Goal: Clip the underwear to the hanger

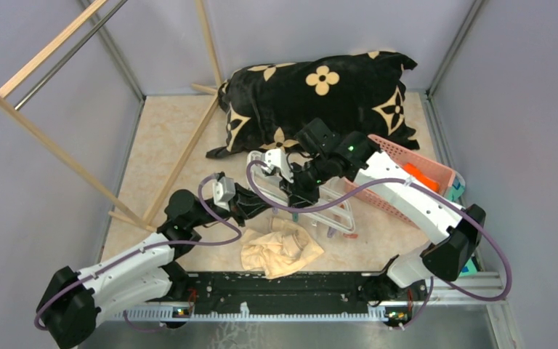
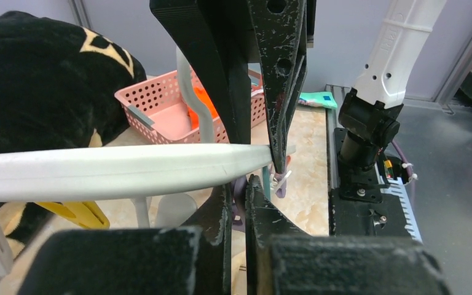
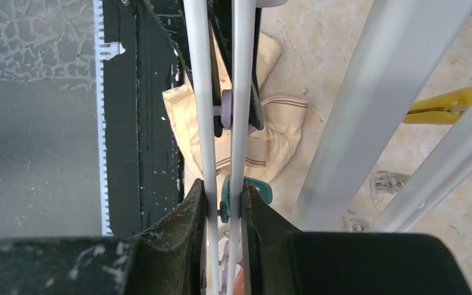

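Note:
The white hanger (image 2: pixel 110 172) is held raised over the table by my right gripper (image 1: pixel 301 196), whose fingers are shut on its bar in the left wrist view. My left gripper has its fingertips close together around a small purple clip on the hanger, just below that bar; the same clip (image 3: pixel 226 109) shows in the right wrist view. A teal clip (image 3: pixel 252 190) hangs near the right fingertips. The beige underwear (image 1: pixel 280 251) lies crumpled on the table below the two grippers.
A pink basket (image 1: pixel 399 153) with orange contents stands at the right. A black patterned cushion (image 1: pixel 312 102) fills the back. A wooden rack (image 1: pixel 80 167) stands at the left. The front right of the table is fairly clear.

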